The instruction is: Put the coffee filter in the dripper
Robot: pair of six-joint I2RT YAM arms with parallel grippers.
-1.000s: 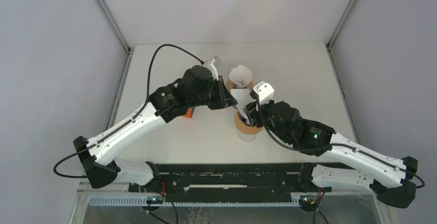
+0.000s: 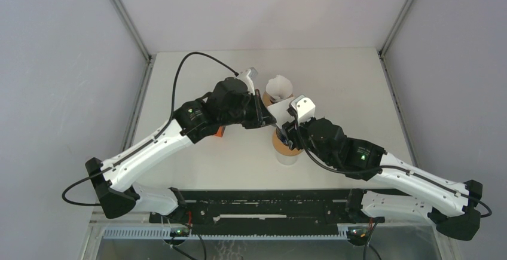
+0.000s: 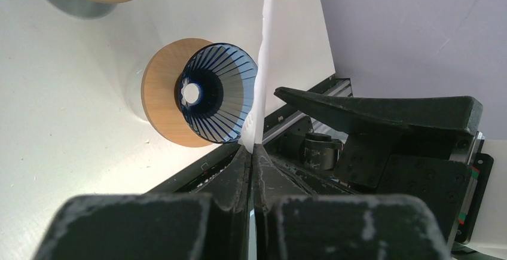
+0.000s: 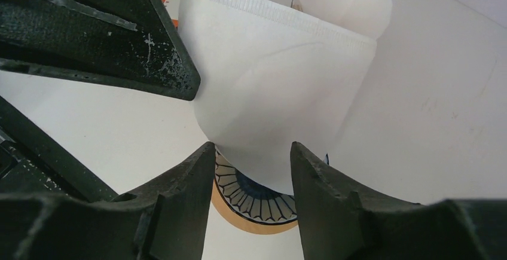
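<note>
A flat white paper filter (image 2: 279, 112) is pinched at one edge by my left gripper, which is shut on it. In the left wrist view the filter appears edge-on beside the blue ribbed dripper (image 3: 216, 92). The dripper sits in its wooden collar (image 3: 160, 92), and I see no filter inside it. From the right wrist view, the filter's broad face covers much of the dripper's opening. My right gripper has its fingers apart, with the filter's lower part behind the gap; whether they touch it is unclear.
Behind the filter stands another holder with white paper filters (image 2: 279, 86). An orange object (image 2: 220, 131) lies partly under the left arm. Both grippers crowd over the dripper. The outer parts of the white table (image 2: 353, 86) are clear.
My right gripper has shifted slightly left in the top view over the last second. The filter's visible outline has tilted a little. The left arm has hardly moved.
</note>
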